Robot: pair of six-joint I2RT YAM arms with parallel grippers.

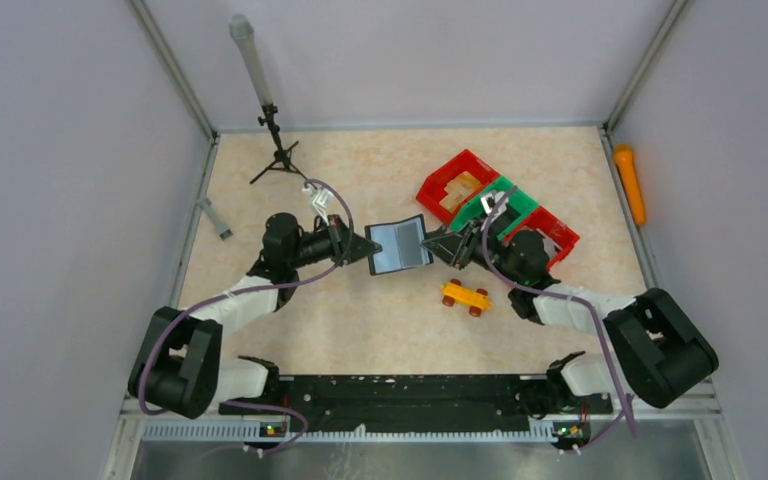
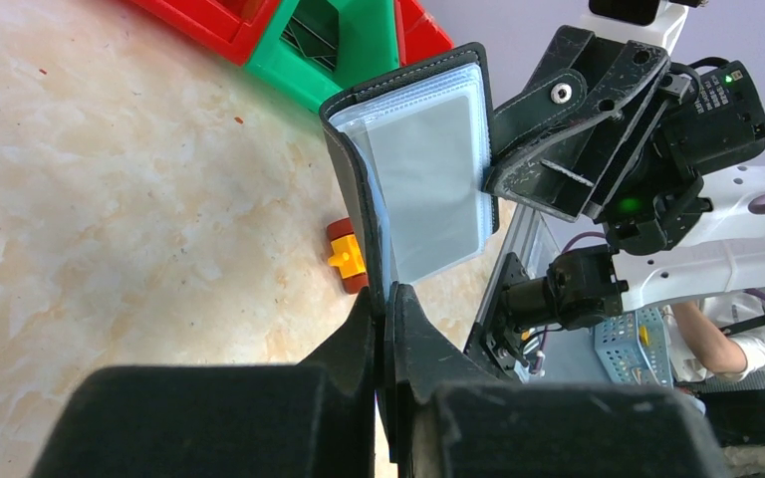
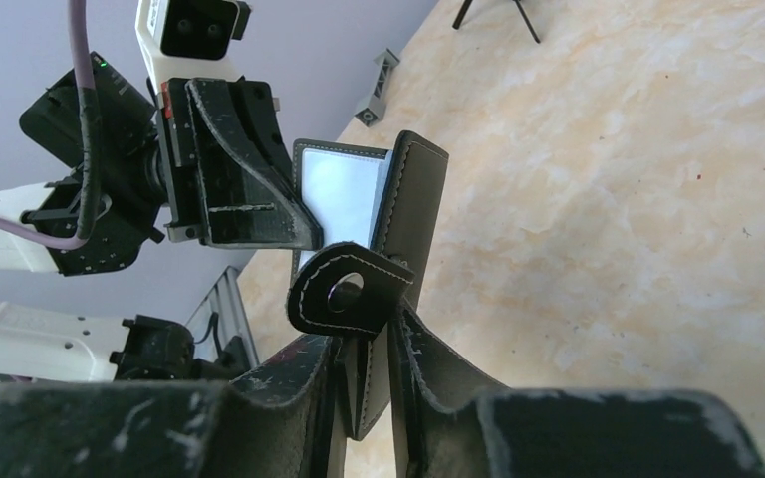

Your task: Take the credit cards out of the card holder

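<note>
An opened black card holder (image 1: 397, 245) with clear plastic sleeves (image 2: 420, 169) is held in the air between the grippers. My left gripper (image 1: 370, 247) is shut on the left edge of the card holder. My right gripper (image 1: 432, 243) is at the holder's opposite edge, by the snap strap (image 3: 364, 299), with the black leather between its fingers; how firmly it grips is unclear. No individual card can be made out in the sleeves.
Red (image 1: 452, 180) and green bins stand at the back right, behind the right arm. A yellow toy skateboard (image 1: 466, 298) lies below the holder. A tripod (image 1: 278, 156) stands at the back left. The front middle of the table is clear.
</note>
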